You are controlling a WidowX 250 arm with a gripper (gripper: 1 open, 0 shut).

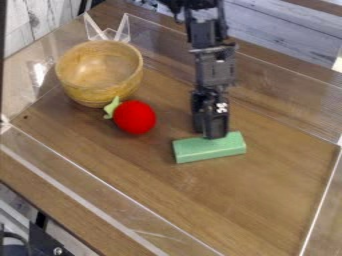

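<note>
My gripper point(213, 128) is above and just behind a green rectangular block point(209, 150) lying on the wooden table; its fingertips are dark and small, and their exact spread is hard to make out. A red round fruit or vegetable with a green top point(134, 118) lies left of the block. A light wooden bowl point(100, 75) sits further back at the left.
The wooden table point(201, 210) is clear in front and to the right of the block. Transparent edges run along the table's sides, with a white plank surface beyond at the back.
</note>
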